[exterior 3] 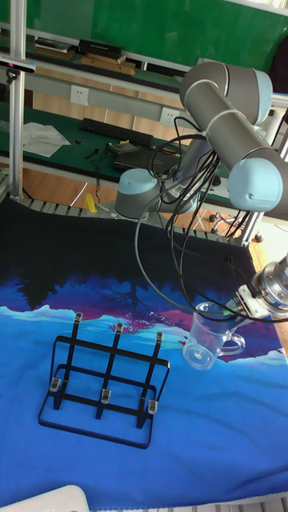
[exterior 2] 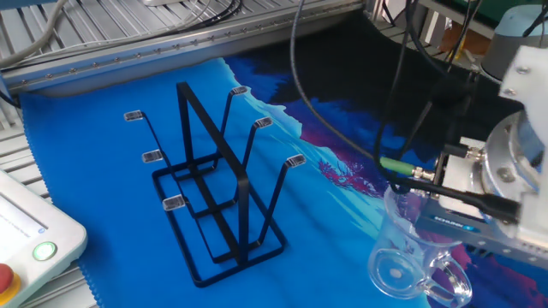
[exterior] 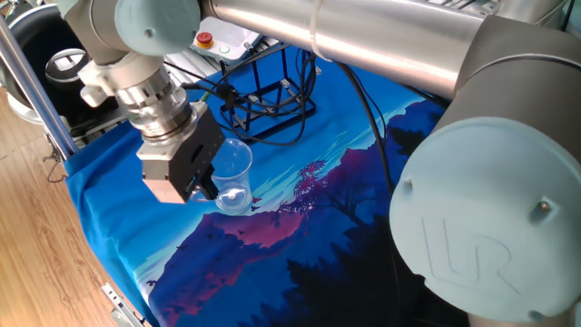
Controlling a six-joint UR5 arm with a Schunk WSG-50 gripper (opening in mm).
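Note:
A clear glass mug (exterior: 233,173) is on or just above the blue patterned cloth, roughly upright; whether its base touches is hard to tell. Its handle (exterior 2: 454,287) points toward the gripper's side. My gripper (exterior: 209,188) comes down at a slant by the mug, its dark fingers (exterior: 208,185) at the handle side and overlapping the mug's wall in exterior view 1. In exterior view 2 the gripper body hides the mug's upper part and the fingers. Exterior view 3 has the mug (exterior 3: 201,346) just below the gripper. The gap between the fingers is hidden.
A black wire rack (exterior 2: 244,218) with several upturned, pale-tipped prongs stands on the cloth (exterior 2: 86,171), apart from the mug. Loose cables (exterior 3: 174,234) hang from the arm. A control pendant (exterior 2: 34,239) with a red button lies at the cloth's edge. Much of the cloth is bare.

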